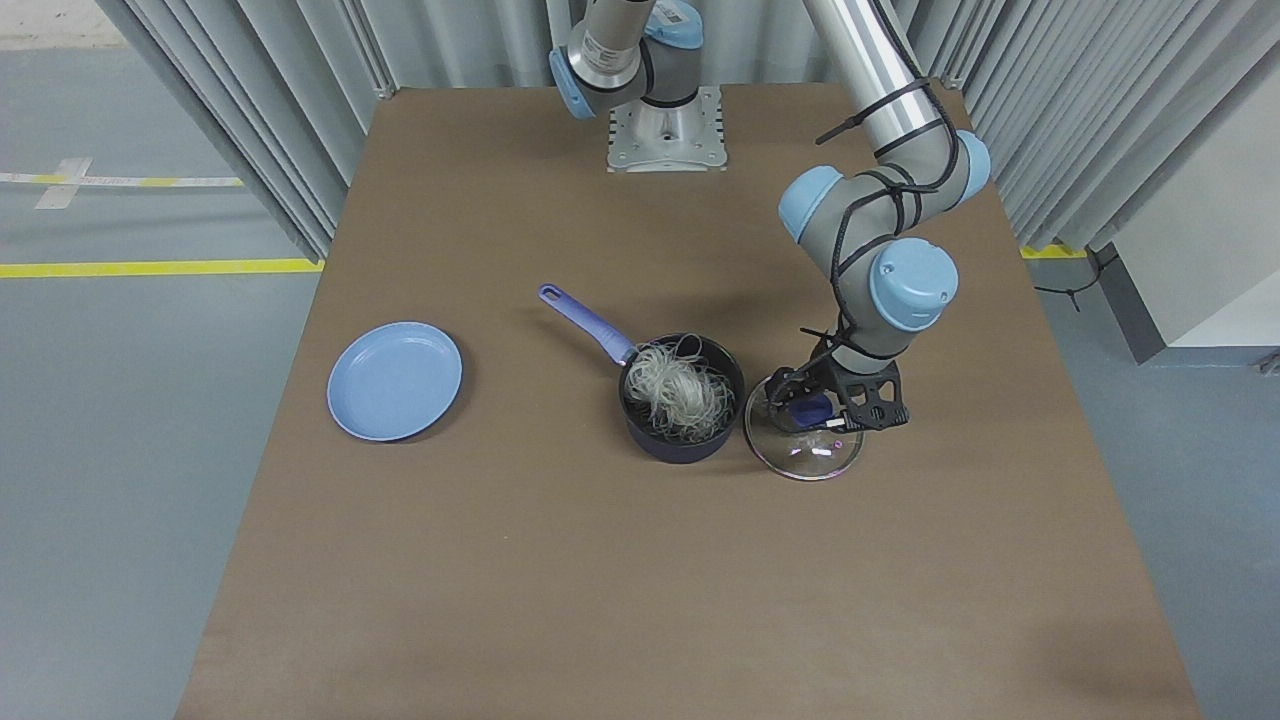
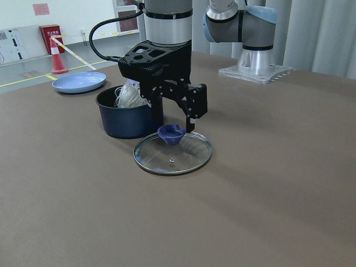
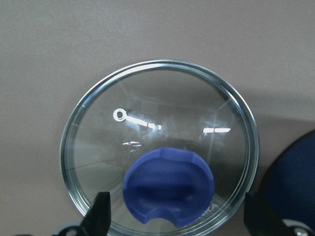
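Observation:
A glass lid (image 3: 98,147) with a blue knob (image 3: 167,189) lies flat on the table beside the dark pot (image 2: 125,122), which holds pale noodles (image 1: 675,388) and has a purple handle (image 1: 588,320). My gripper is just above the lid, its fingers apart on either side of the knob in the wrist view. Nothing shows between them above the knob. In the left view the gripper hangs over the knob, partly in front of the pot.
A blue plate (image 1: 393,379) lies to the pot's left on the brown table (image 1: 504,564). My arm (image 1: 667,150) has its base at the back. The table's front is clear.

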